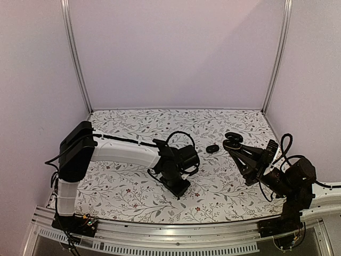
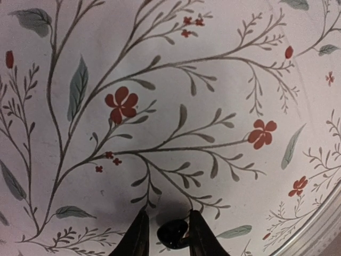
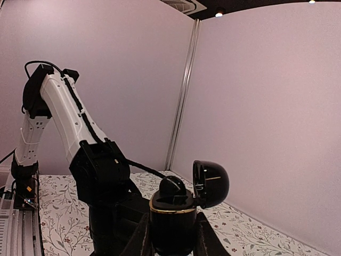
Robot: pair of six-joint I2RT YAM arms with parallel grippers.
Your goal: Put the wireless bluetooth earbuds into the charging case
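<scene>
In the left wrist view, a glossy black earbud point(image 2: 173, 233) sits between the tips of my left gripper, which is shut on it. The top view has that arm's black wrist point(image 1: 175, 165) over the middle of the table, pointing down; its fingertips are hard to make out there. My right gripper is shut on the black charging case point(image 3: 173, 226), held up in the air. The case's lid point(image 3: 210, 184) stands open to one side. A rounded black shape point(image 3: 172, 185) rises from the case; I cannot tell for certain whether it is an earbud.
A small black object point(image 1: 212, 149) lies on the patterned table toward the back, between the two arms. The table's back and front right are otherwise clear. A metal rail point(image 1: 160, 226) runs along the front edge, with pale walls around.
</scene>
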